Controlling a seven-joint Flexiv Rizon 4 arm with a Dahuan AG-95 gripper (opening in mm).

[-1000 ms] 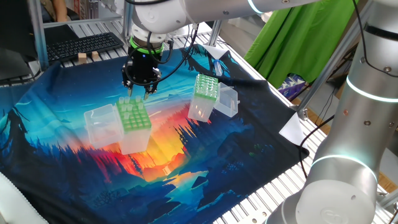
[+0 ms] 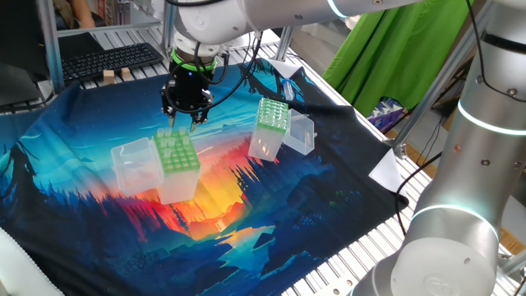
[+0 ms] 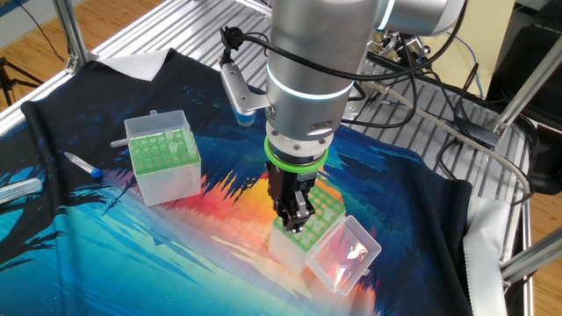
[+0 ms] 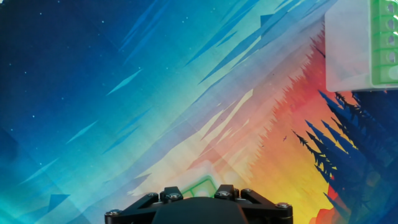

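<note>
My gripper (image 2: 182,125) points down just behind the nearer tip box in exterior view 1. Its two fingers stand apart, open, and a corner of the green rack shows between them in the wrist view (image 4: 198,191). That translucent tip box (image 2: 179,186) has a green rack with some tips standing up from it, and its clear lid (image 2: 136,164) is folded back to the side. A second tip box (image 2: 266,141), also with a green rack and an opened lid (image 2: 301,131), stands farther right. In exterior view 2 the gripper partly covers the first box's rack (image 3: 323,211).
A printed cloth (image 2: 222,263) covers the table, with folds at its edges. A pen (image 3: 83,165) and a marker (image 3: 19,190) lie beyond the second box. A keyboard (image 2: 111,61) and small wooden blocks (image 2: 108,76) are at the back. Cloth in front of the boxes is clear.
</note>
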